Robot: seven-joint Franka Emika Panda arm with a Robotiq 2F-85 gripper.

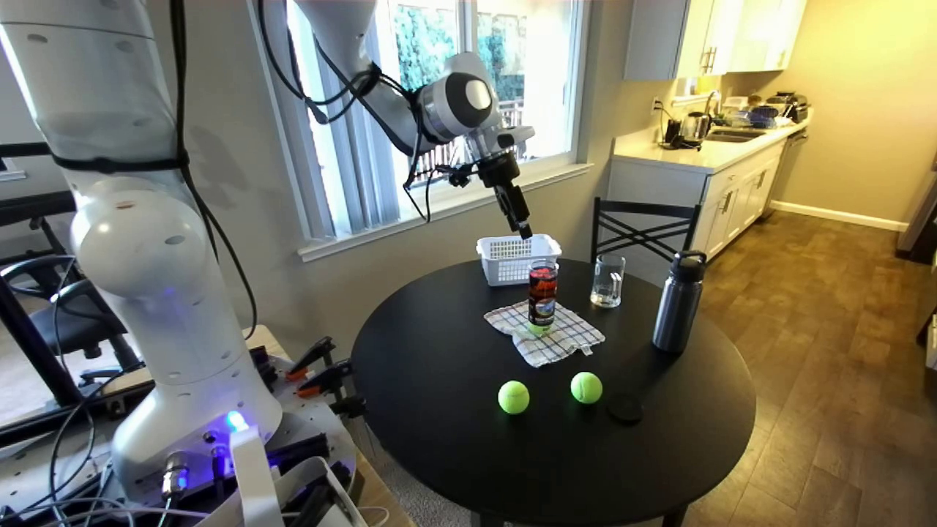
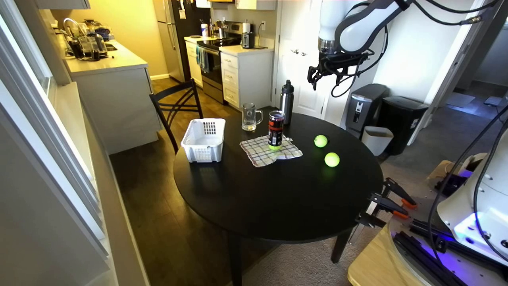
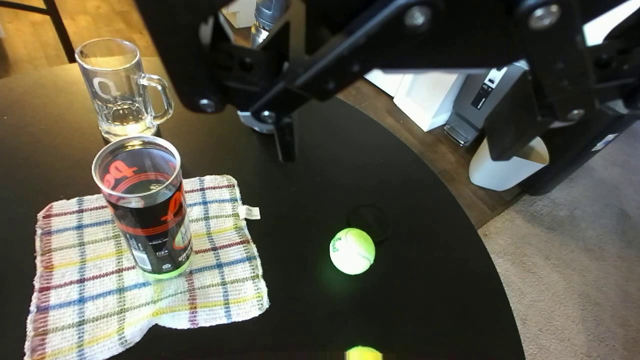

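Note:
My gripper hangs above the table, its fingers spread wide apart with nothing between them. Upright on a checked cloth (image 3: 228, 264) stands a clear tennis-ball can (image 3: 150, 222) with a black and red label; a bright green patch shows at its bottom. Two yellow-green tennis balls lie on bare tabletop: one ball (image 1: 585, 387) right of the other ball (image 1: 514, 397) in exterior view 1. The wrist view cuts one ball (image 3: 363, 354) off at its lower edge. Behind the cloth sits a white plastic basket (image 2: 203, 138), its visible inside empty.
A glass mug (image 1: 607, 281) and a tall metal bottle (image 1: 678, 303) stand on the round black table (image 1: 439, 395). Near the balls lies a flat black disc (image 1: 625, 408). A chair (image 2: 178, 107) stands on the far side. The table's front and left areas are clear.

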